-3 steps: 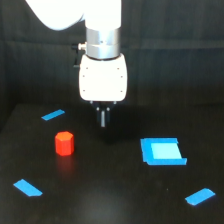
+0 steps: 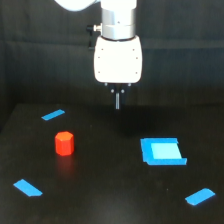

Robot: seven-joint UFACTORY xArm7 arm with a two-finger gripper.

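Note:
A small red block (image 2: 64,144) stands on the dark table at the left. My gripper (image 2: 117,100) hangs below the white hand (image 2: 118,61) near the top middle, above and to the right of the block and well apart from it. Its thin dark fingers blend into the black background, so their spacing is hard to make out. No object shows at the fingertips.
To the right lies a pale square (image 2: 166,151) bordered by blue tape (image 2: 163,161). Blue tape strips mark the table at the back left (image 2: 53,115), front left (image 2: 27,188) and front right (image 2: 200,197). The table's middle is clear.
The arm and gripper have shifted right and a little higher in the view, away from the red block. The block and the taped square are where they were.

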